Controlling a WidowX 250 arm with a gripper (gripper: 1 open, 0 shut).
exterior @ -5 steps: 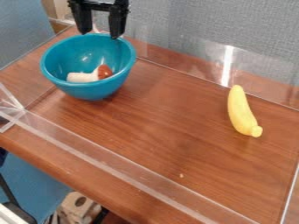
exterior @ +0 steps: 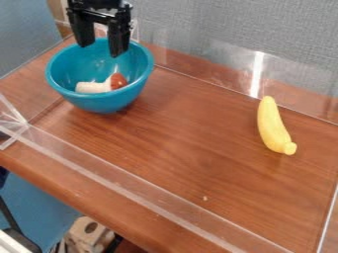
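My black gripper (exterior: 101, 40) is open above a teal bowl (exterior: 111, 97), its fingertips down near the bowl's back rim. Inside the bowl lie a pale cream cylindrical object (exterior: 93, 87) and a red rounded object (exterior: 118, 81) beside it, neither touched by the fingers. A yellow banana (exterior: 274, 126) lies on the wooden table at the right, well apart from the bowl.
The wooden table (exterior: 185, 158) is clear in the middle and front. A grey wall (exterior: 238, 30) runs along the back. Below the table's front-left edge, a blue surface and some pale parts show.
My gripper has moved down toward the bowl and slightly left. The bowl, its contents and the banana have stayed in place.
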